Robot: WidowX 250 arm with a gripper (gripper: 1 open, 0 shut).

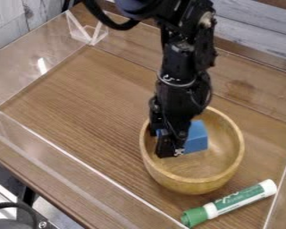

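A wooden bowl (pixel 196 179) stands in the middle-right of the camera view, with a blue block (pixel 193 136) inside it. My black gripper (pixel 172 143) reaches down into the bowl at its left side, over and beside the block. Its fingertips are dark and partly hidden, so I cannot see clearly whether they close on the block.
A green and white tube (pixel 229 202) lies right of the bowl at the front. The wooden table (pixel 74 107) is clear to the left, within clear low walls. A cable runs at the lower left edge.
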